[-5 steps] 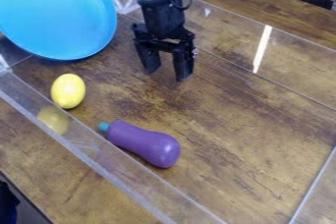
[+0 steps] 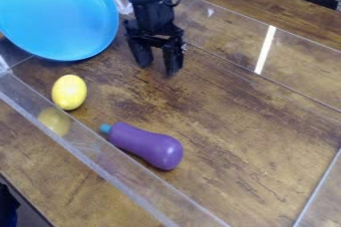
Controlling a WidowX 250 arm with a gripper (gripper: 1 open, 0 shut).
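My black gripper (image 2: 156, 54) hangs low over the wooden floor at the top middle, just right of a large blue plate (image 2: 54, 12). Its two fingers stand apart, pointing down, with nothing seen between them. A yellow lemon-like object (image 2: 70, 92) lies below the plate on the left. A purple eggplant (image 2: 144, 146) with a blue-green tip lies at the lower middle, apart from the gripper.
Clear walls surround the work area, with a long transparent edge (image 2: 107, 175) running diagonally along the lower left. The wooden surface (image 2: 240, 131) to the right is bare.
My gripper has moved slightly left, toward the blue plate. The plate, the yellow object and the eggplant stay where they were.
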